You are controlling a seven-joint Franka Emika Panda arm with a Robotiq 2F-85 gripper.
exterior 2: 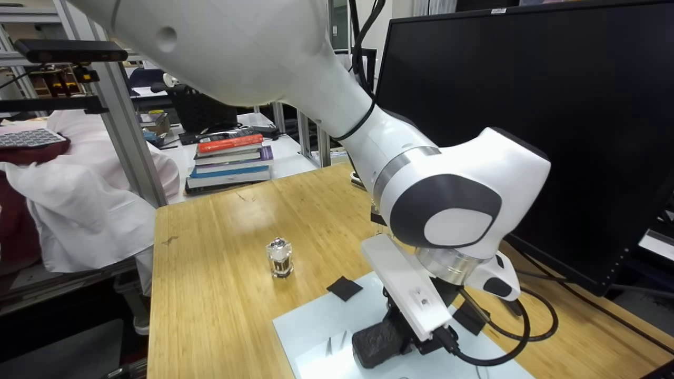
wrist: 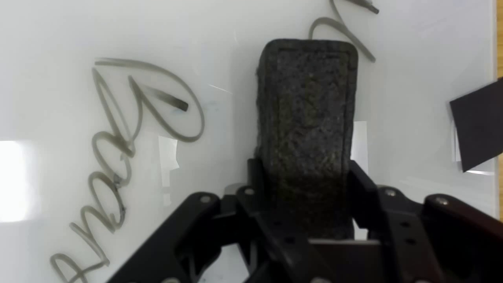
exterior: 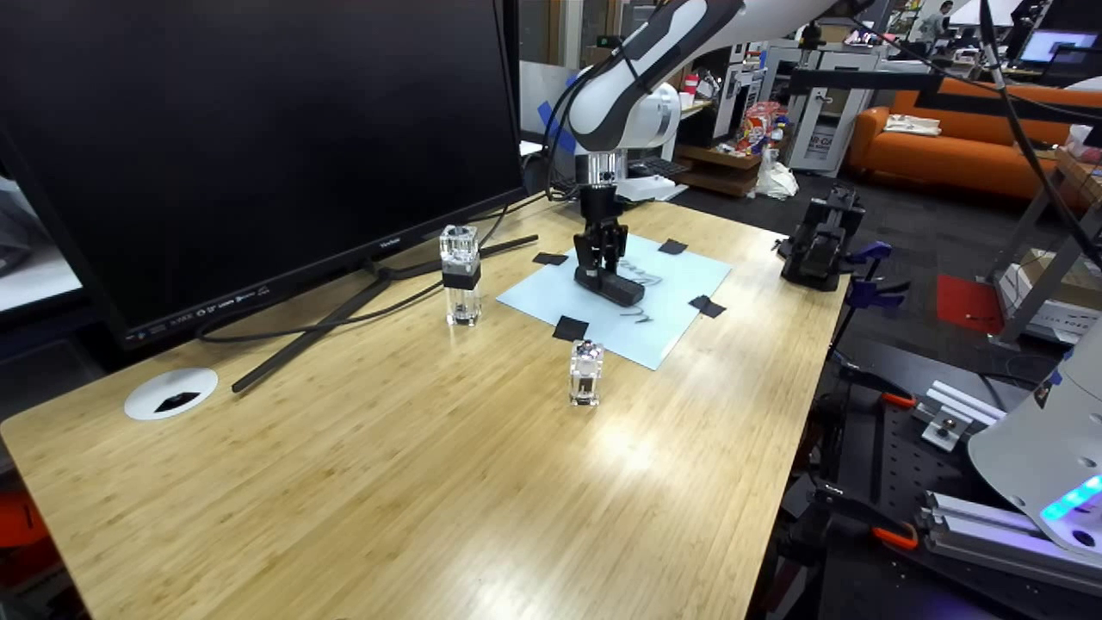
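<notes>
A dark, block-shaped eraser (exterior: 624,289) is on the pale whiteboard sheet (exterior: 662,332), its rough upper face (wrist: 309,103) filling the middle of the wrist view. My gripper is shut on the eraser, one finger along each long side near its lower end. In exterior view 1 the gripper (exterior: 600,257) points down over the sheet. Dark handwriting (wrist: 194,137) runs down the left of the eraser in the wrist view, and another stroke (wrist: 360,45) shows by its upper right corner. Whatever lies beneath the eraser is hidden.
Black tape pieces (exterior: 570,327) hold the sheet's edges. A clear bottle-like piece (exterior: 585,374) stands in front of it, and a taller one with a black band (exterior: 461,279) is to the left. The monitor (exterior: 258,145) stands behind. The near tabletop is bare.
</notes>
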